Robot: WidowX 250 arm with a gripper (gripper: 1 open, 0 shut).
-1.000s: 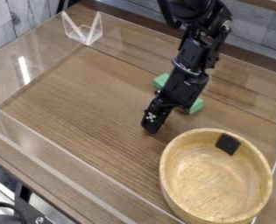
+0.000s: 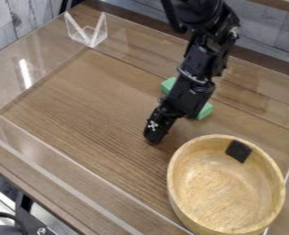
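The black robot arm reaches down from the top centre, and its gripper (image 2: 159, 127) is low over the middle of the wooden table (image 2: 73, 110). Its fingertips are dark and small; whether they are open or hold anything I cannot tell. A green object (image 2: 201, 110) lies behind the arm, partly hidden by it.
A large tan bowl (image 2: 227, 188) sits at the front right, with a small black block (image 2: 238, 151) at its back rim. A clear plastic holder (image 2: 88, 27) stands at the back left. The left and middle table are clear.
The arm and gripper have shifted very slightly. The other things stay where they were.
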